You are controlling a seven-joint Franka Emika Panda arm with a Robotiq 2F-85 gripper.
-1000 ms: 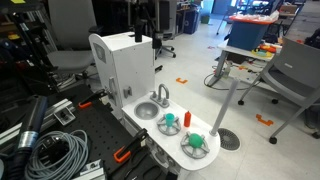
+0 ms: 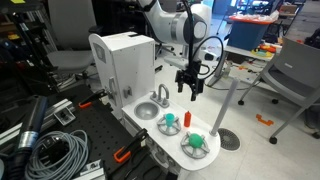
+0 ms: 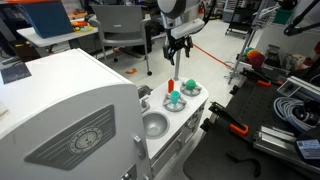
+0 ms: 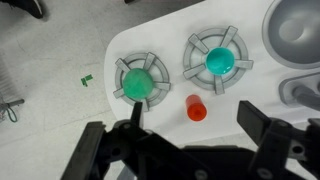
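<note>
My gripper hangs open above the white toy kitchen counter, its dark fingers spread wide in the wrist view with nothing held. Below it, near the counter's edge, stands a small red object, apart from the fingers. A teal cup sits on one grey burner; a rounded green object rests on the other burner. In the second exterior view the gripper is high over the red object and the teal cup.
A grey sink with a faucet lies beside the burners. The tall white cabinet rises at the counter's far end. A thin upright post stands by the counter. A black table with cables runs alongside.
From above the white cabinet, my arm has swung across and down over the counter. The objects on the counter stay where they were.
</note>
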